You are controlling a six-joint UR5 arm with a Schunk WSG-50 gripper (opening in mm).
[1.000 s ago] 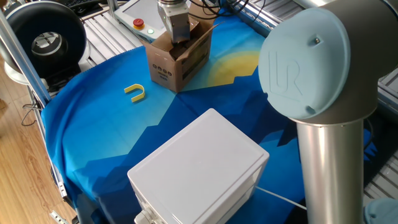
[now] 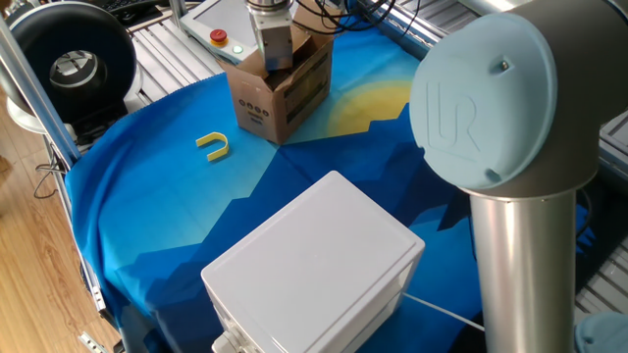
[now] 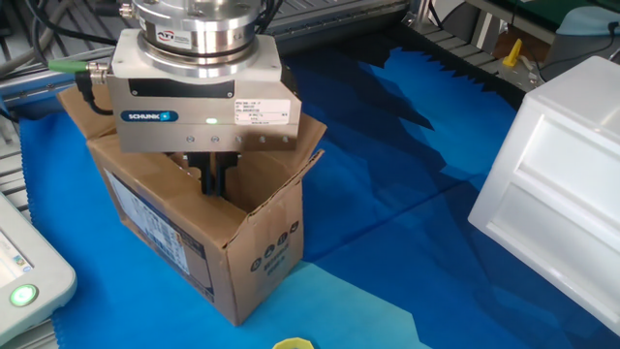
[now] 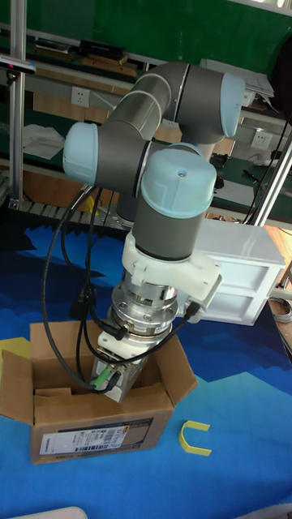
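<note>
An open cardboard box (image 3: 262, 254) stands on the blue cloth, its flaps spread. My gripper (image 3: 215, 192) points down into its opening. In exterior view 2 the two dark fingers (image 3: 206, 175) are close together with a narrow gap at the top. Their tips are near the box's inner wall, and I cannot tell whether anything thin lies between them. The box hides the fingers in exterior view 3. A yellow U-shaped piece (image 2: 213, 147) lies on the cloth beside the box, apart from the gripper.
A white lidded container (image 2: 314, 265) takes up the near side of the cloth. A teach pendant with a red stop button (image 2: 218, 37) is next to the box. Cables (image 4: 53, 298) hang along the wrist. Cloth left of the yellow piece is clear.
The gripper has shifted slightly to the left over the box in exterior view 1, and the box's right flap stands a little differently. The yellow piece and white container have stayed put.
</note>
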